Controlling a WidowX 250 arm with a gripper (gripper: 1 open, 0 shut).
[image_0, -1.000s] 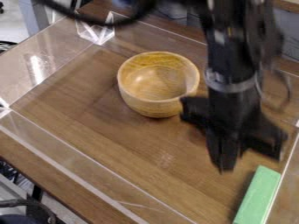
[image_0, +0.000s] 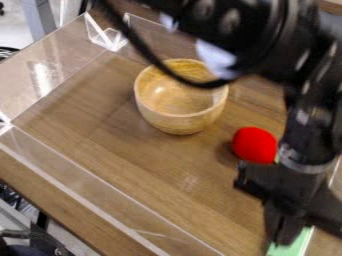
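Note:
My black gripper (image_0: 278, 208) is low at the right of the camera view, its tips over a light green block (image_0: 291, 247) near the bottom edge, which it partly hides. The fingers look close together; whether anything is between them is hidden. A red round object (image_0: 254, 144) lies behind the gripper, to the right of a wooden bowl (image_0: 178, 108) that stands upright.
The wooden table (image_0: 107, 140) has clear room left of and in front of the bowl. Clear plastic edging (image_0: 94, 208) runs along the left and front.
The gripper has moved down and to the right, onto the green block's area, now hiding much of it and uncovering the red object. The bowl has not moved.

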